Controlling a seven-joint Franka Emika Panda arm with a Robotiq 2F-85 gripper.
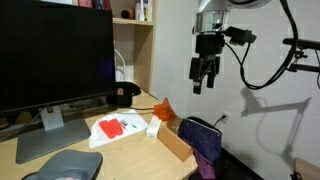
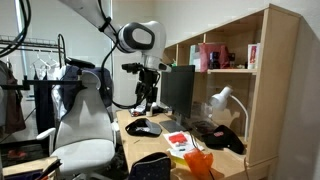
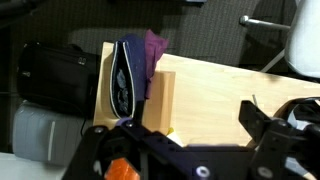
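My gripper [image 1: 204,84] hangs in the air above the desk's right end, open and with nothing between its fingers. In the wrist view, the gripper shows its dark fingers spread wide at the bottom. Below it, a dark blue fabric pouch [image 3: 123,85] lies at a tan box [image 3: 159,103], with a maroon cloth [image 3: 153,48] beside it. From exterior view 1, the pouch [image 1: 201,137] leans over the box [image 1: 175,143] at the desk edge, and the maroon cloth [image 1: 207,163] hangs down. Clear space separates the gripper from all of them.
An orange object [image 1: 164,110] stands behind the box. White papers with a red item [image 1: 111,128] lie near the monitor [image 1: 57,55]. A grey tray-like item [image 1: 66,165] is at front left. The desk's middle [image 1: 135,160] is mostly bare. A white chair [image 2: 86,137] stands alongside.
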